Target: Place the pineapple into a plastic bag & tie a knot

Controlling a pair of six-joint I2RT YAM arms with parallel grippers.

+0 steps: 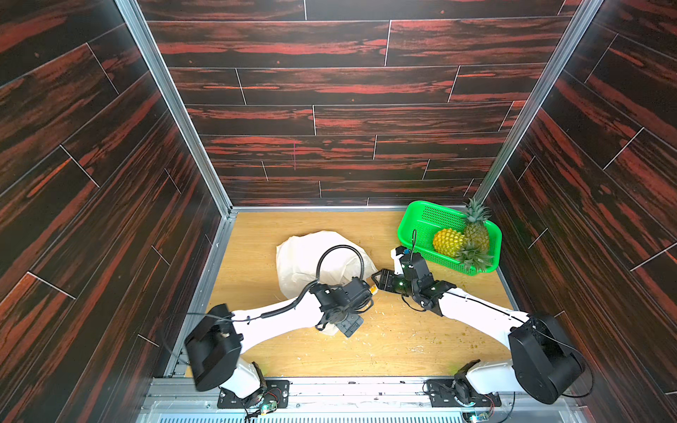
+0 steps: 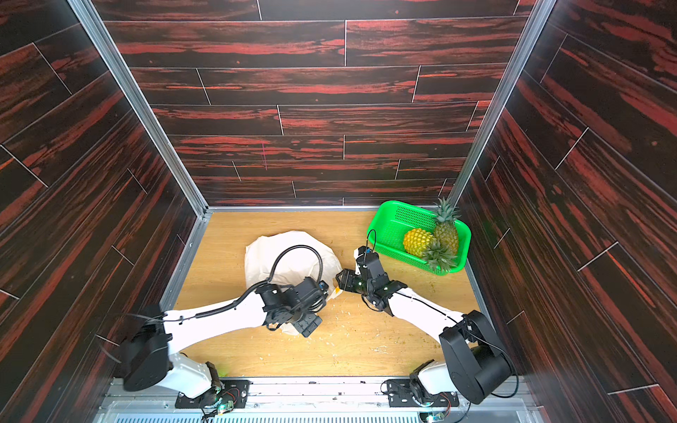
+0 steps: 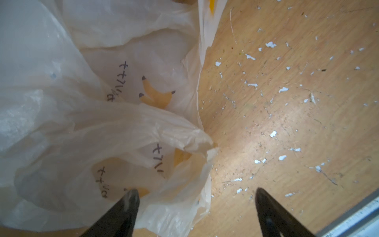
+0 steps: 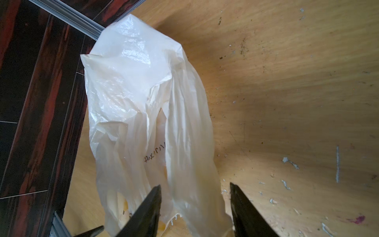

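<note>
A white plastic bag lies crumpled on the table. My left gripper hangs over the bag's near part, its blurred fingers apart on either side of the bag's edge and bare wood. My right gripper is at the bag's right edge, fingers open around a fold of it, apparently not closed on it. In the top right view, two pineapples, one yellow and one with tall leaves, lie in a green basket at the back right.
The wooden table is free at the front right and far left, with small white scraps in the middle. Dark walls enclose the sides and back.
</note>
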